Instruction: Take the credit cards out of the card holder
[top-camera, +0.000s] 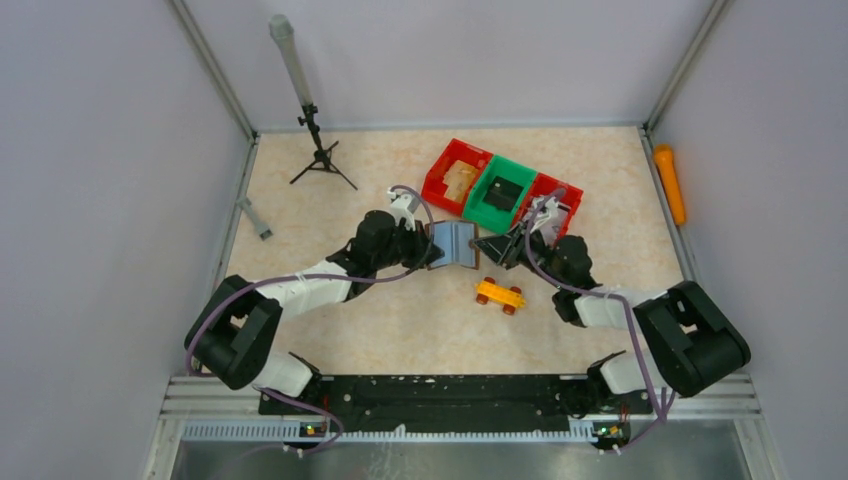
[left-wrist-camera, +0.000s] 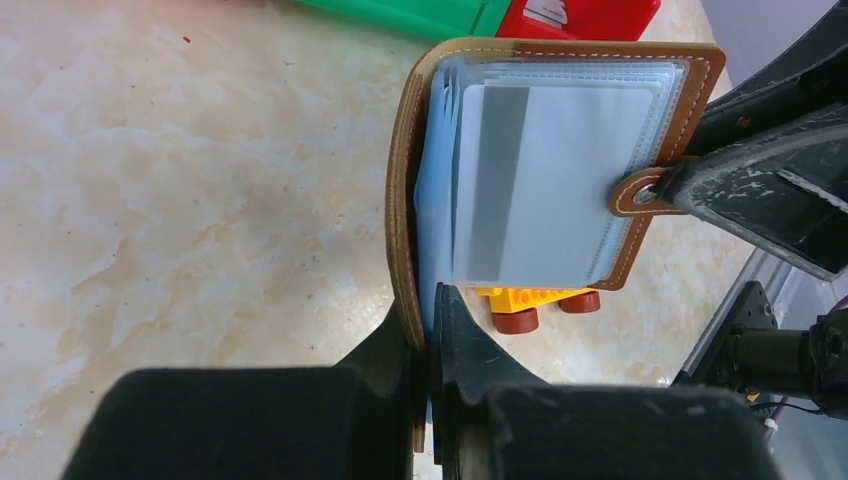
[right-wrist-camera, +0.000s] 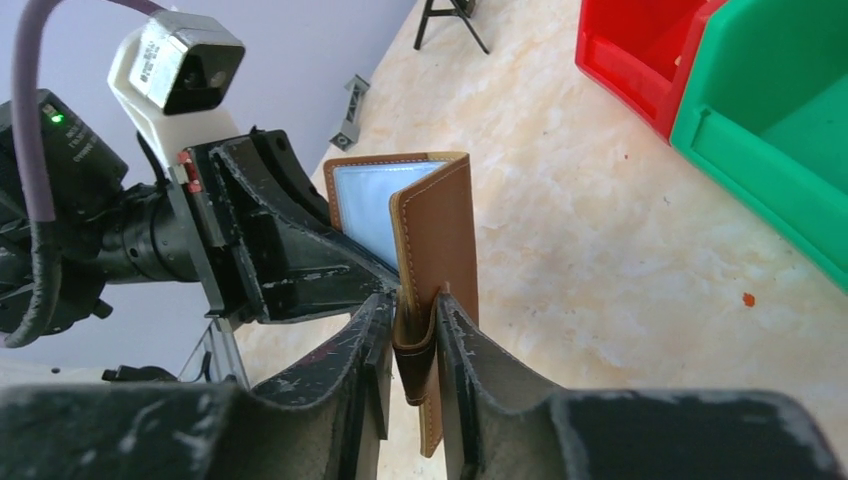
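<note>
Held above the table, the brown card holder (top-camera: 455, 245) hangs unfolded between my two grippers. My left gripper is shut on its left cover and some of the clear bluish sleeves. A white card with a grey stripe (left-wrist-camera: 570, 180) sits in the sleeve facing the left wrist view. On the right cover, a strap tab with a metal snap (left-wrist-camera: 637, 193) lies beside the right gripper's finger. My right gripper is part open, its fingers standing apart on either side of the holder's brown edge. Cards deeper in the sleeves are hidden.
Behind the holder stand a red bin (top-camera: 434, 190), a green bin (top-camera: 480, 213) and another red bin (top-camera: 572, 193), with things inside. A yellow toy car (top-camera: 500, 295) is just in front. The table's left side is mostly clear; a tripod (top-camera: 322, 160) stands at the back left.
</note>
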